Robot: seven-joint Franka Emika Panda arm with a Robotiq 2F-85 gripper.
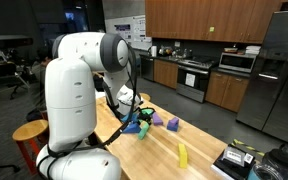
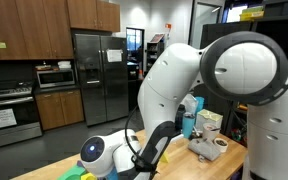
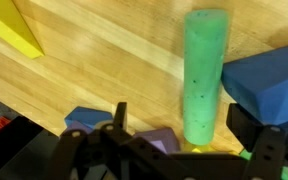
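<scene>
In the wrist view a green cylinder (image 3: 201, 85) lies lengthwise on the wooden tabletop (image 3: 109, 60). My gripper is open above it, its fingers (image 3: 111, 135) set wide to either side, with the cylinder's lower part showing in the gap between them. Close along the cylinder's right side is a large blue block (image 3: 269, 80), partly behind the right finger. A purple block (image 3: 160, 138) and a smaller blue block (image 3: 88, 117) lie by the left finger. Whether the fingers touch anything is not clear.
A yellow block (image 3: 12, 25) lies apart at the upper left of the wrist view. Toward the table's right end stand a dark-and-white box (image 1: 234, 160) and some dark items (image 1: 277, 162). The tabletop between the yellow block and that box is bare.
</scene>
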